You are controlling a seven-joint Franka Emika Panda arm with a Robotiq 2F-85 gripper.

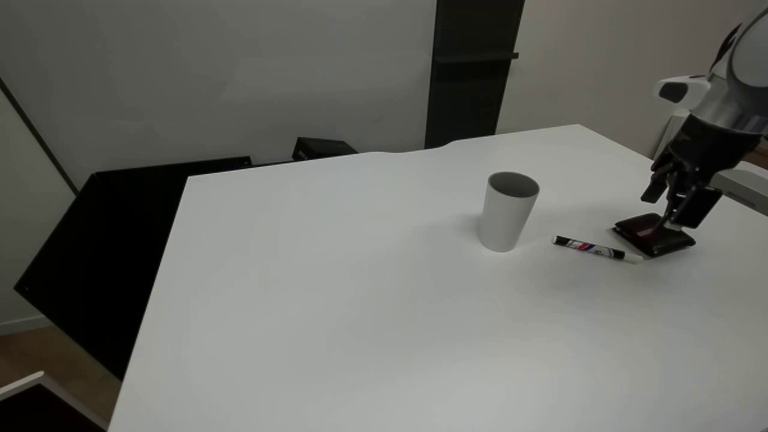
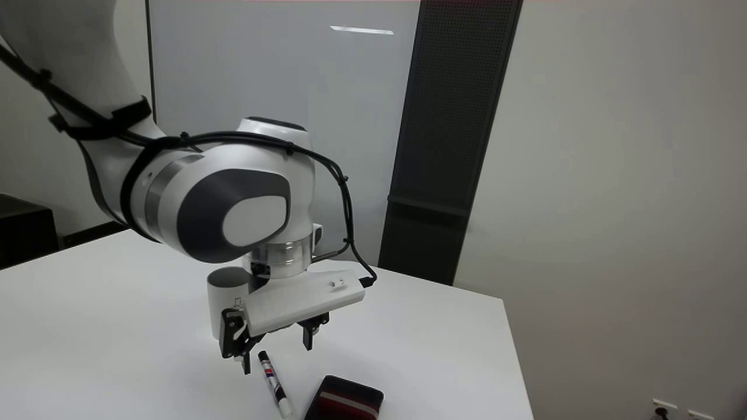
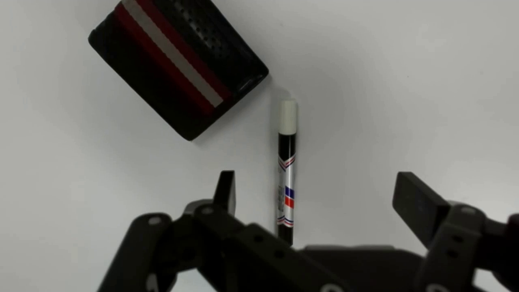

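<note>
A black marker with a white end (image 3: 287,160) lies flat on the white table. In the wrist view it runs lengthwise between the two spread fingers of my gripper, which is open and empty above the table. Part of the marker's lower end is hidden behind the gripper. Close to its white end lies a dark wallet (image 3: 180,63) with red and pale stripes, apart from the marker. A white cup (image 1: 506,216) stands upright to the left of the marker in exterior view 1; in exterior view 2 my gripper partly covers it.
The white table (image 1: 309,302) is bare across its left and front parts in exterior view 1. Its far right edge (image 2: 515,357) shows in exterior view 2. A dark panel (image 2: 448,140) stands against the wall behind.
</note>
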